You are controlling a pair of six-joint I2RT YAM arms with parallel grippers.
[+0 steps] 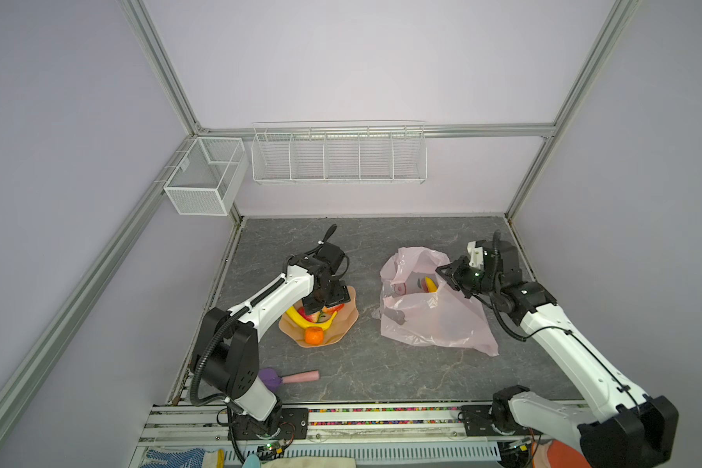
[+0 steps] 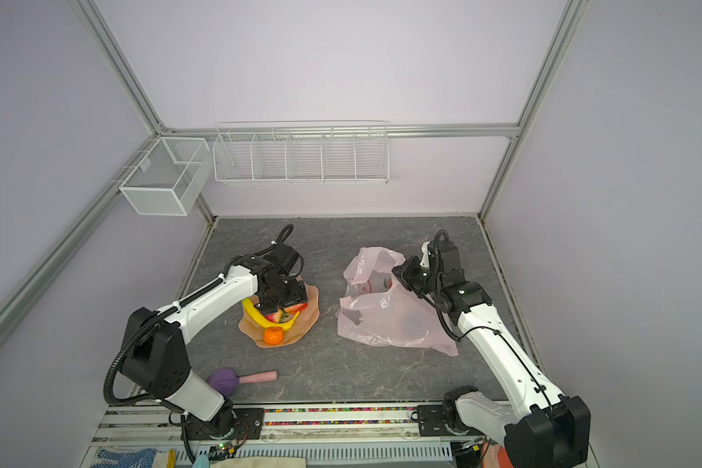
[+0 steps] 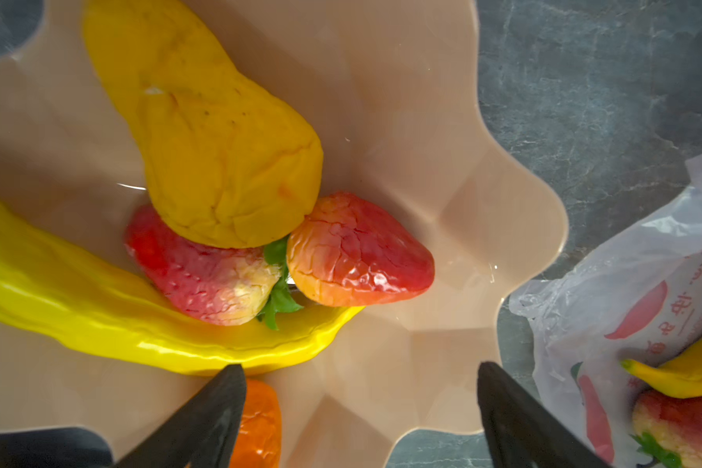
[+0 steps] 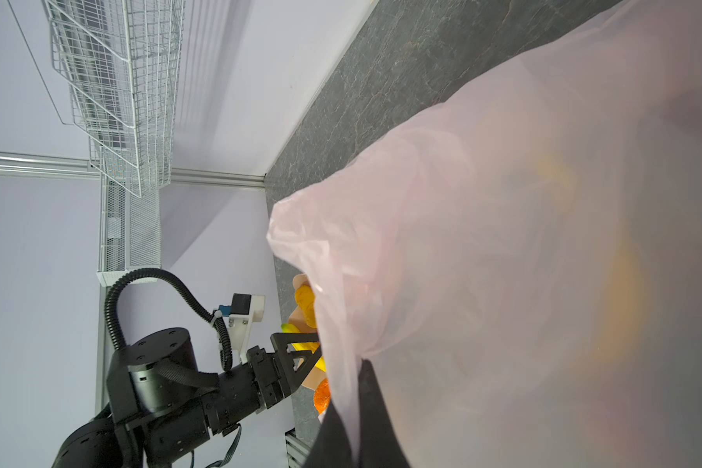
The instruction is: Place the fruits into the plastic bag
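Observation:
In the left wrist view a peach scalloped bowl holds a yellow pear-like fruit, two strawberries, a banana and an orange. My left gripper is open over the bowl, nothing between its fingers. The pink plastic bag lies to the right, with a banana and a strawberry inside. My right gripper is shut on the bag's upper edge, holding that side raised.
A purple tool with a pink handle lies at the front left. White wire baskets hang on the back and left rails. Bare countertop shows behind the bowl and bag.

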